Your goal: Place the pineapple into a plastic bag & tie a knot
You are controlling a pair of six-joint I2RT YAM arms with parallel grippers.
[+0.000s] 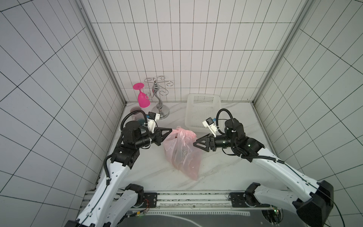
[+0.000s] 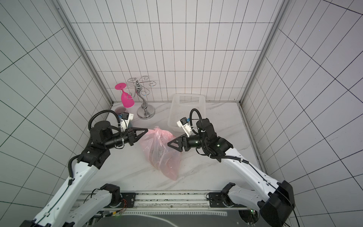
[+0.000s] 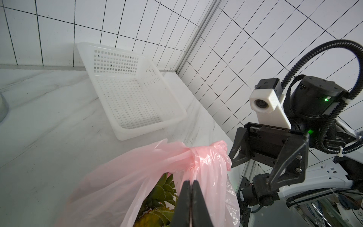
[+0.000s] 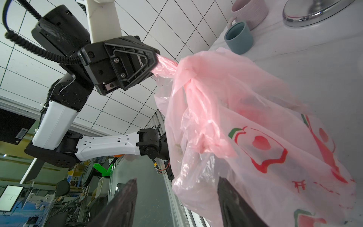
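Note:
The pink plastic bag (image 1: 181, 155) stands on the counter, gathered and twisted at its top. Inside it the pineapple (image 3: 158, 200) shows through an opening in the left wrist view. My left gripper (image 1: 170, 130) is shut on the bag's top left corner, a thin pulled strand (image 4: 164, 66) of plastic between its tips. My right gripper (image 1: 195, 144) stands open just right of the bag's top, its fingertips beside the gathered plastic with nothing held.
A white plastic basket (image 1: 202, 107) lies behind at the right. At the back left are a chrome rack (image 1: 161, 111) with a pink goblet (image 1: 143, 99), a pink mug (image 4: 253, 11) and a teal cup (image 4: 239, 39).

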